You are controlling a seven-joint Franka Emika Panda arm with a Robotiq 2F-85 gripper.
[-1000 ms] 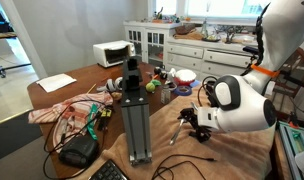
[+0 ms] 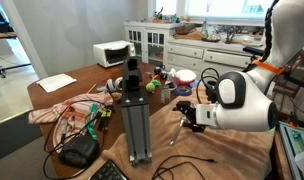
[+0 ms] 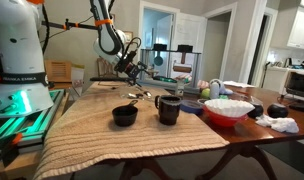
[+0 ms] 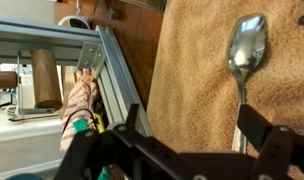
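Observation:
A metal spoon (image 4: 247,45) lies on the tan cloth (image 4: 197,75) in the wrist view, bowl toward the top and handle running down toward the right finger. My gripper is open, its dark fingers (image 4: 127,145) spread wide near the bottom edge, with the spoon's handle nearer the right one. In exterior view 1 the gripper (image 2: 187,112) hangs above the cloth, behind the tall dark post's right side. Across the table in exterior view 2, the gripper (image 3: 132,72) shows small, and the gap between its fingers is too small to judge.
A dark mug (image 3: 169,110), a black cup (image 3: 125,116) and a red bowl (image 3: 228,112) holding something white stand on the table. A tall grey post (image 2: 137,125) rises left of the arm. Black cables (image 2: 182,160) cross the front of the cloth.
Over the last second my gripper has risen off the cloth and shifted slightly left in exterior view 1. The other objects there look unmoved.

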